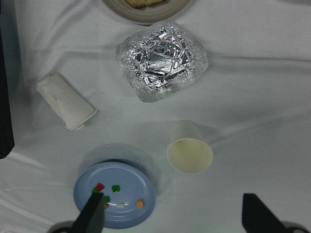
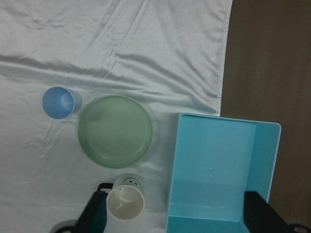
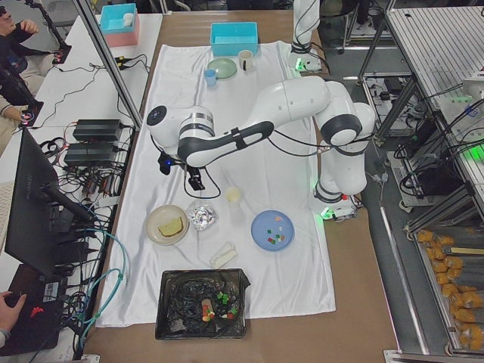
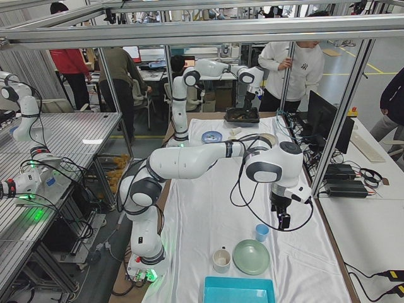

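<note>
My left gripper hangs open over a blue plate (image 1: 114,179) with small coloured pieces, a pale upright cup (image 1: 189,155), crumpled foil (image 1: 160,60), a folded napkin (image 1: 66,102) and a beige plate (image 1: 146,14) with bread. My right gripper is open above a green plate (image 2: 115,131), a blue cup (image 2: 58,102), a smiley mug (image 2: 125,201) and a turquoise bin (image 2: 214,165). Nothing shows between either gripper's fingers.
A black lined tray (image 3: 200,302) holding small pieces sits at one end of the white cloth. The middle of the cloth is mostly clear. Monitors and cables crowd one side, metal frames the other.
</note>
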